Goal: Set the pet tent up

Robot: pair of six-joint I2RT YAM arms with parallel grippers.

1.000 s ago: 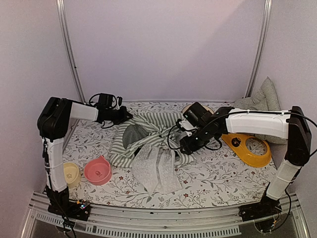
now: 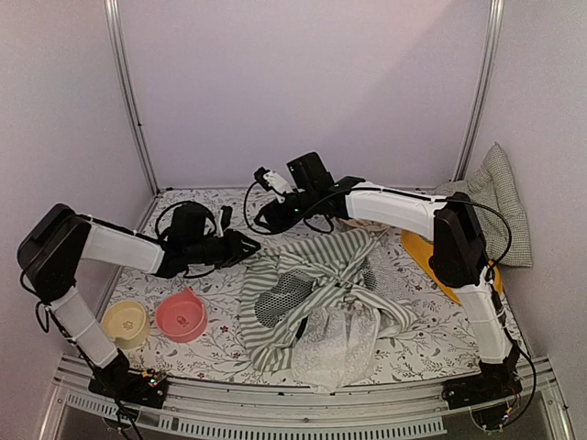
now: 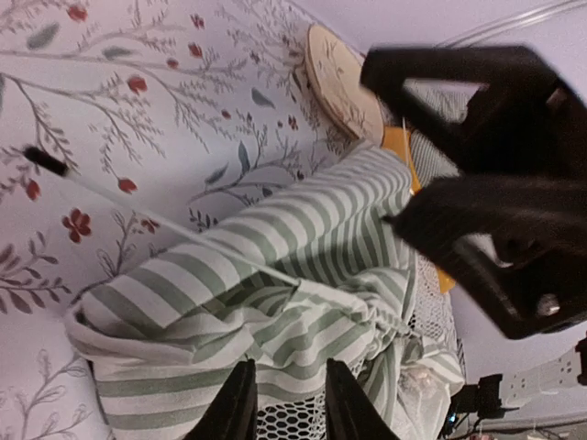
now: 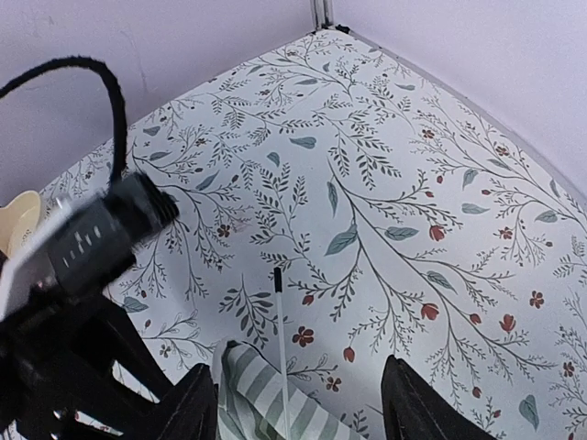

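Observation:
The pet tent [image 2: 312,302], green-and-white striped cloth with dark mesh and a white lace panel, lies collapsed mid-table. A thin white pole with a black tip sticks out over its striped edge, also seen in the right wrist view. My left gripper [image 2: 240,246] is at the tent's upper left corner, fingers apart above the cloth, nothing visible between them. My right gripper [image 2: 273,214] hangs above the tent's back edge, its fingers apart over the pole and striped cloth in the right wrist view.
A pink bowl [image 2: 181,318] and cream bowl [image 2: 125,321] stand front left. A yellow tray [image 2: 413,245] and checked cushion [image 2: 503,211] are at the right, a round light object [image 3: 335,78] at the back. Table around the front right is clear.
The tent has shifted toward the front and right. My left gripper has moved forward and right; my right gripper has moved up and left toward the back.

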